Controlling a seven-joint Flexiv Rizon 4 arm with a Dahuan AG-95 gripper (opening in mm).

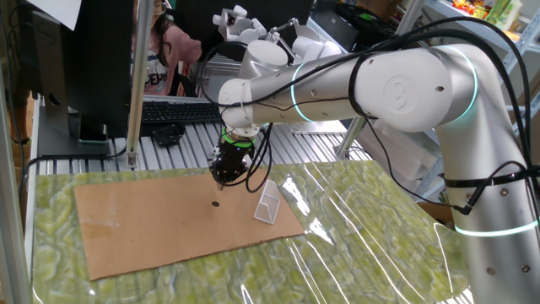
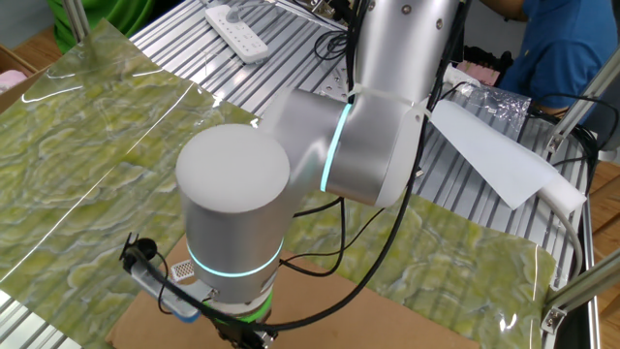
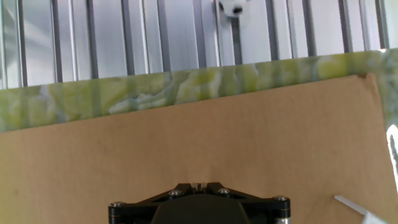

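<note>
Above the far part of a brown cardboard sheet [image 1: 152, 224] hangs my black gripper [image 1: 221, 187], pointing down. In the wrist view the gripper has its two fingertips together, and nothing shows between them. A small dark oval piece [image 1: 215, 203] lies on the cardboard, just nearer the camera than the gripper. To the right of it a white divided frame or tray [image 1: 267, 204] is on the sheet, near its right end. Only an edge of a white thing [image 3: 352, 205] enters the wrist view at bottom right. The arm largely hides the gripper in exterior view 2.
A green marbled sheet [image 1: 363, 228] lies under the cardboard, with free room around it. Behind are slatted metal [image 1: 190, 156], a keyboard [image 1: 190, 111] and a monitor [image 1: 89, 67]. A metal post [image 1: 139, 84] stands at left. Cables hang along the arm.
</note>
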